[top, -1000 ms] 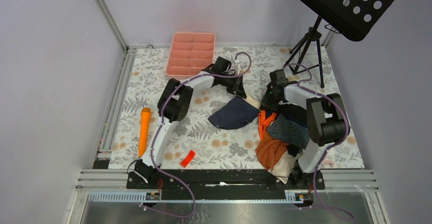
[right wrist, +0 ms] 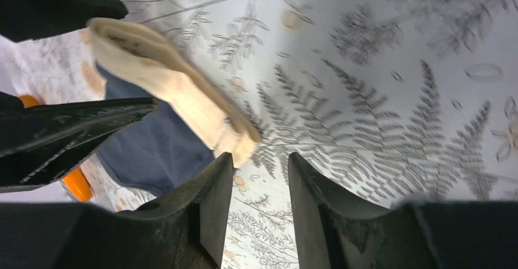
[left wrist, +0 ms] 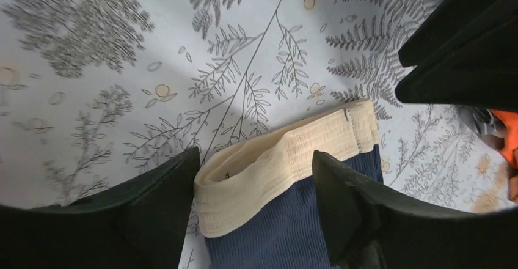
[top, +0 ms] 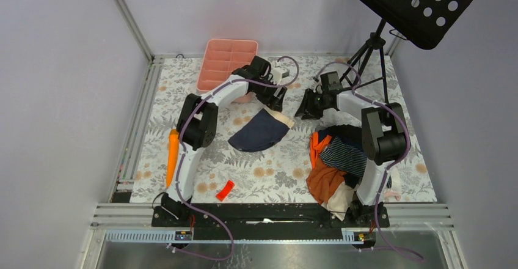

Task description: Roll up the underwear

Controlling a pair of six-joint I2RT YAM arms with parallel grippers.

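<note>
Navy underwear [top: 256, 133] with a cream waistband [top: 280, 118] lies loosely spread on the floral surface at the middle of the top view. My left gripper [top: 275, 101] hangs open over the waistband's left end; its blurred fingertips straddle the band in the left wrist view. My right gripper [top: 307, 111] is open to the right of the band's right end, holding nothing; in the right wrist view the band [right wrist: 195, 104] lies beyond its fingertips, with the other gripper's black fingers above it.
A pink divided bin [top: 226, 58] stands behind the left arm. A pile of clothes [top: 339, 165] fills the front right, and a black stand [top: 374, 43] is at the back right. An orange object [top: 173, 156] and a red piece [top: 225, 189] lie at the left and front.
The underwear has shifted left, away from the clothes pile, over the last second. The right gripper has moved up and left from the pile; the left has moved left.
</note>
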